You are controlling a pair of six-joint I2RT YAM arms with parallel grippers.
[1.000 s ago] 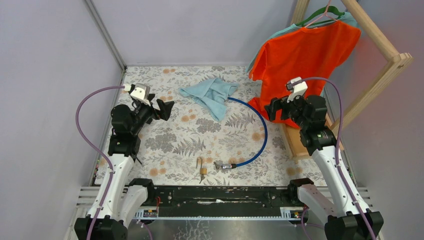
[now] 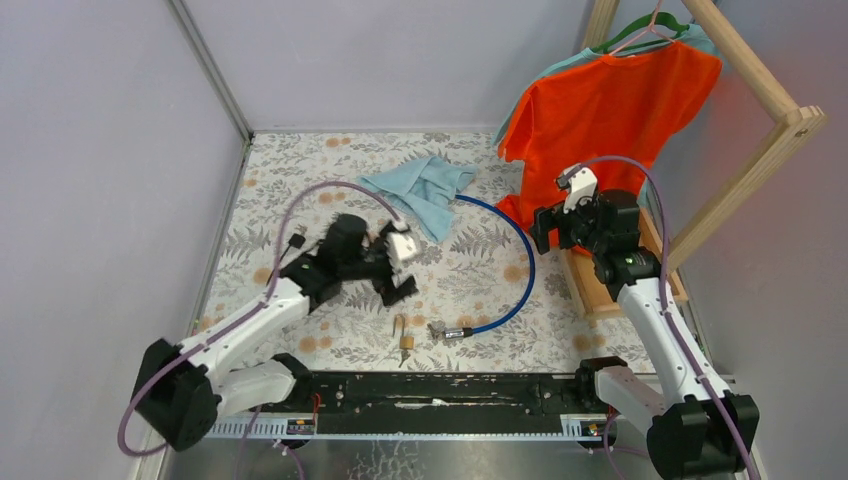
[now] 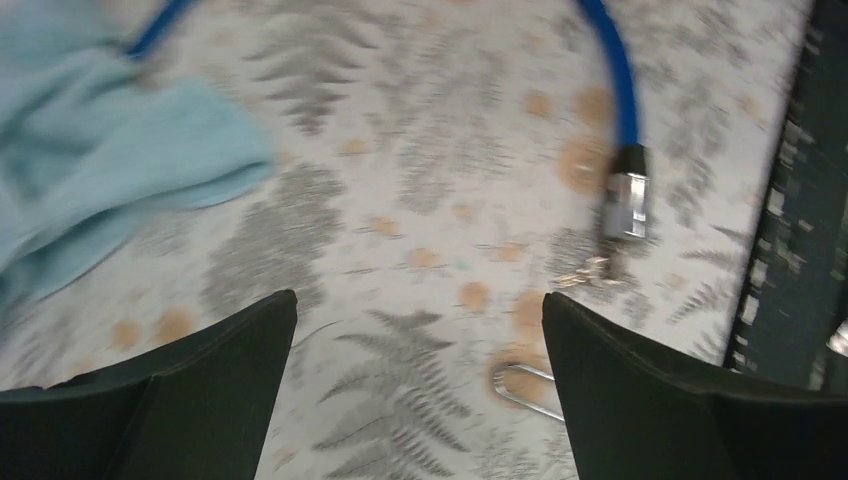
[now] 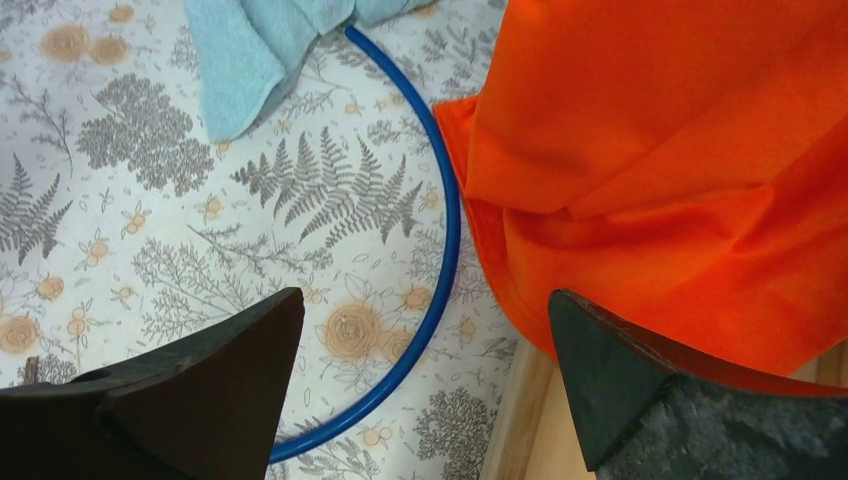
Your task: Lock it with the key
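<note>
A brass padlock (image 2: 406, 342) with its long shackle and a small key lies on the floral mat near the front edge; in the left wrist view only the shackle (image 3: 530, 385) shows, blurred. My left gripper (image 2: 393, 262) hangs open above the mat, up and left of the padlock, with nothing between its fingers. My right gripper (image 2: 548, 225) is open over the edge of the orange shirt and the hose, its fingers empty.
A blue hose (image 2: 525, 280) with a metal fitting (image 2: 455, 333) curves beside the padlock. A blue cloth (image 2: 420, 190) lies at the back. The orange shirt (image 2: 610, 120) hangs from a wooden rack above a wooden box (image 2: 590, 300).
My left arm has swung right and forward from the left side toward the middle of the mat. My right arm has shifted slightly to the left.
</note>
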